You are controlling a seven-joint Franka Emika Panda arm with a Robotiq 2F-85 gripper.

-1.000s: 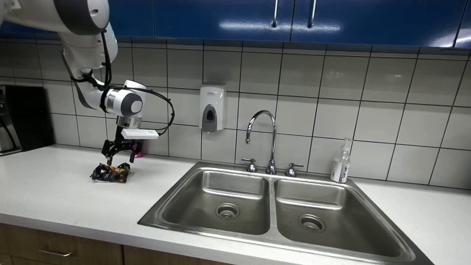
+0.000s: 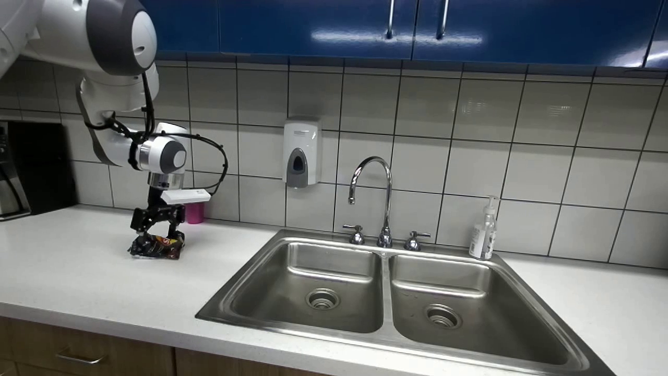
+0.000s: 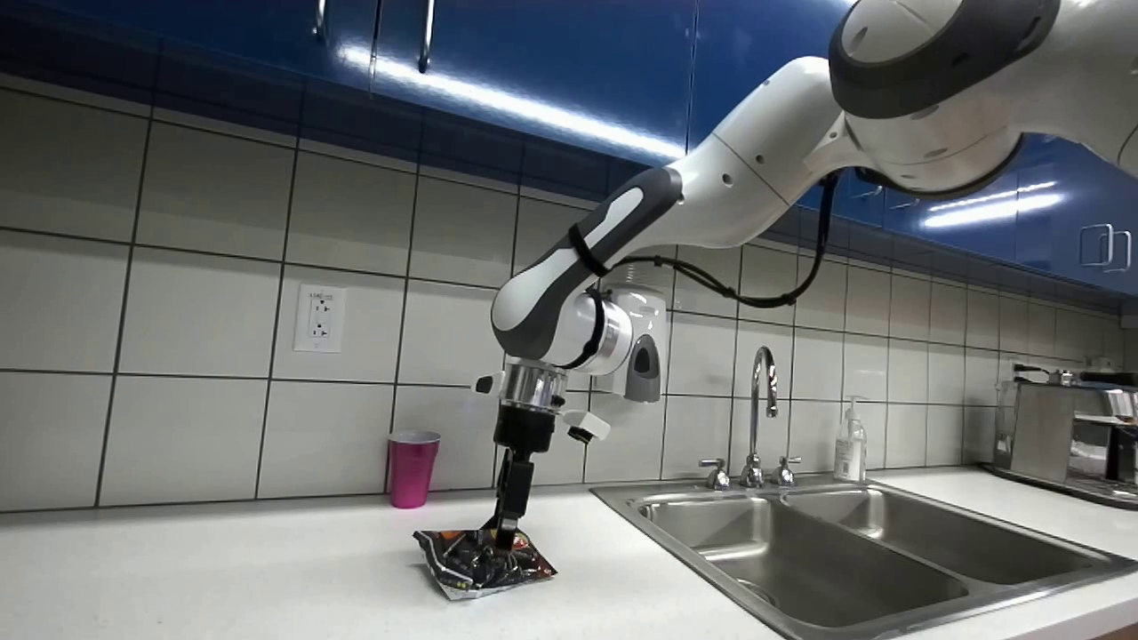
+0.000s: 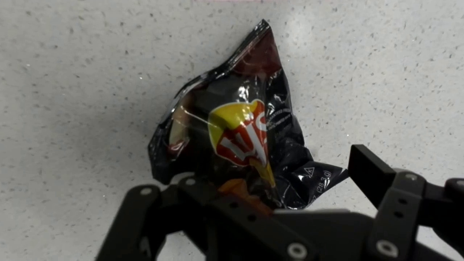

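Observation:
A crumpled, shiny black chip bag (image 4: 239, 130) with a red and yellow logo lies on the counter. In the wrist view my gripper is open above the bag, its fingers wide apart. The right finger (image 4: 369, 172) is beside the bag's pointed lower right corner; the left finger covers part of the bag's lower left. From the first exterior view, the gripper (image 2: 159, 233) reaches down to the bag (image 2: 156, 247), one finger on either side of its middle. Seen from the second exterior view, the fingers (image 3: 512, 496) come down over the bag (image 3: 469, 565). Contact is hard to tell.
Near the tiled wall, behind the bag, stands a pink cup (image 3: 412, 469). To the right is a double sink (image 2: 386, 301) with a faucet (image 2: 385, 200) and a soap bottle (image 2: 484, 232). A black appliance (image 2: 37, 166) stands at far left. Counter in front is clear.
In the first exterior view, my gripper has moved down and left, from above the bag to around it. It stays open, and the bag looks unmoved.

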